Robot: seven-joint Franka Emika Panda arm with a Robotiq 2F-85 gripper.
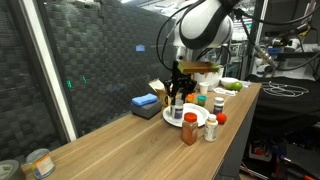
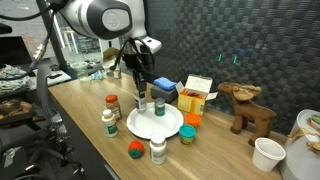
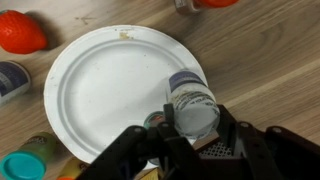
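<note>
A small jar with a pale lid [image 3: 192, 103] is held upright between the fingers of my gripper [image 1: 182, 91], which is shut on it. It hangs at the edge of the white plate [image 3: 110, 100], partly over it in the wrist view. Whether its base touches the plate cannot be told. In exterior view 2 the held jar [image 2: 141, 98] is at the plate's far left side, below the gripper [image 2: 140, 76]. Another small jar [image 2: 160, 104] stands close beside it, mostly hidden by the gripper in the wrist view.
Near the plate are an orange-brown jar [image 1: 189, 139], a white-capped bottle [image 2: 109, 124], a red tomato-like item [image 3: 21, 32], a silver-lidded jar [image 2: 158, 151] and a green-lidded jar [image 2: 187, 135]. A yellow box [image 2: 196, 95] and toy moose [image 2: 250, 108] stand behind. The plate's middle is bare.
</note>
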